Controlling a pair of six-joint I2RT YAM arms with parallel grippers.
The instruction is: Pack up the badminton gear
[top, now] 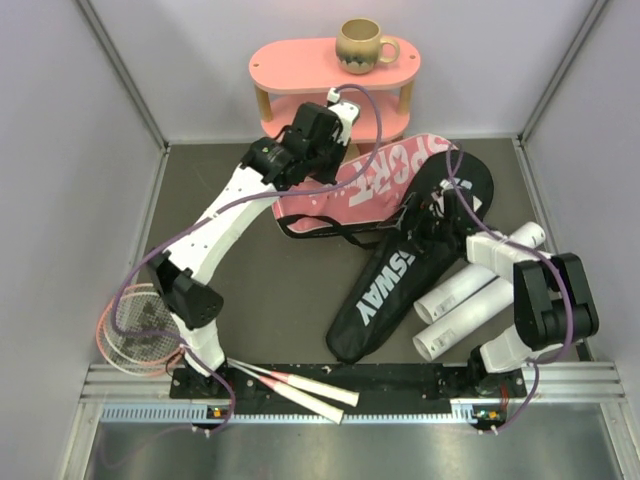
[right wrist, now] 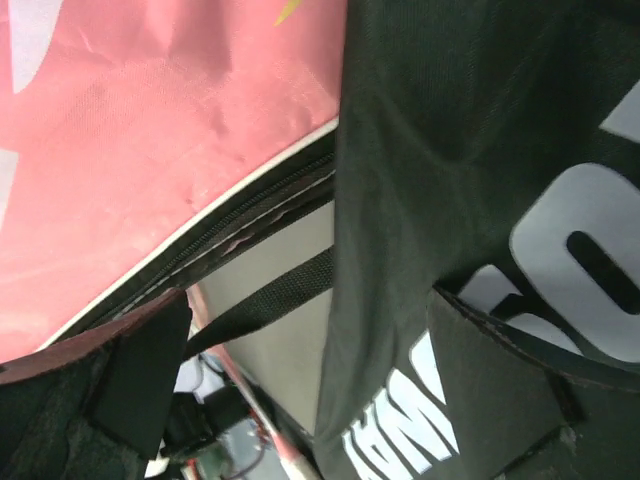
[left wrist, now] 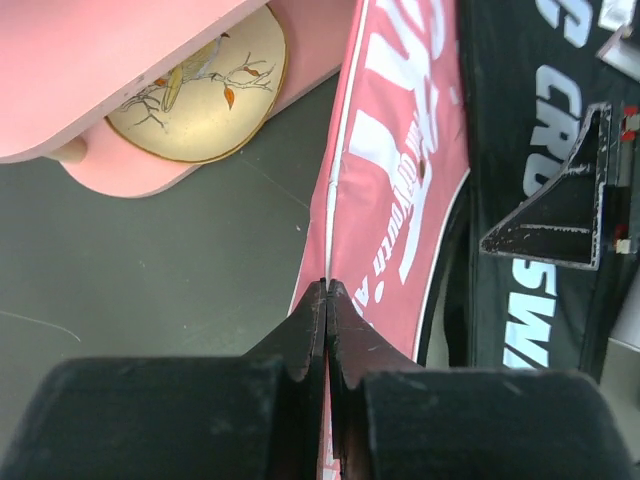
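Observation:
The pink racket bag stands partly raised on the floor in the top view. My left gripper is shut on its white-piped upper edge, and the pink cloth stretches away from the fingertips. Over the right part of the pink bag lies the black racket bag with white lettering. My right gripper is open above the black bag's left border, one finger near the pink bag's zipper and a black strap, the other over the black cloth. Two rackets lie at the left, handles in front.
A pink shelf stands at the back with a mug on top and a decorated plate low down. White tubes lie at the right. Floor between the rackets and the black bag is clear.

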